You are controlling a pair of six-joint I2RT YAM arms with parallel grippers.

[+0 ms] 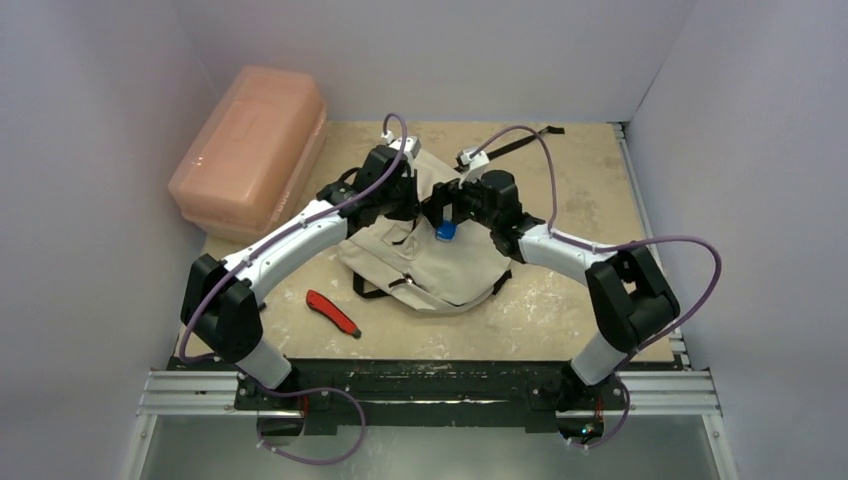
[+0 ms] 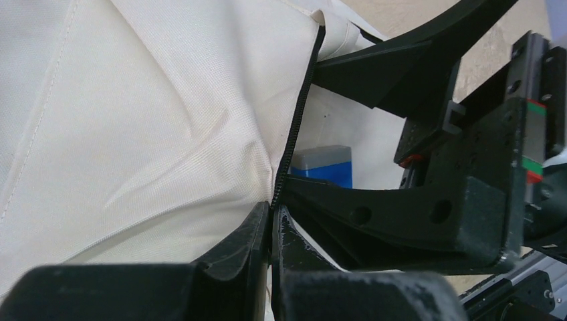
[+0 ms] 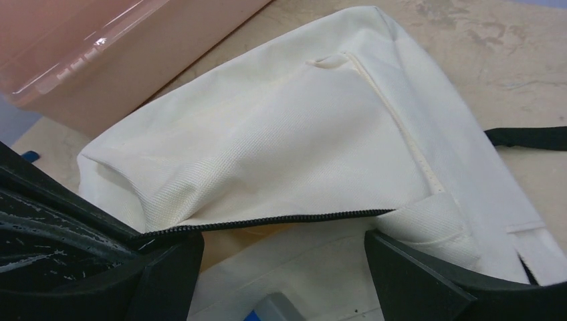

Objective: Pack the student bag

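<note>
The white bag [image 1: 420,280] lies on the table's middle with a black zipper [image 2: 297,120] along its opening. My left gripper is shut at the zipper edge; whether fabric is between its fingertips I cannot tell. My right gripper straddles the opening just beside it, fingers apart, over the bag's cloth. A blue item with a grey top [image 2: 322,167] lies on the bag's cloth, partly hidden under the right gripper; it shows in the top view too.
A pink translucent box [image 1: 245,140] stands at the back left. A red tool [image 1: 330,312] lies at front left. The table's right side is clear apart from my arm.
</note>
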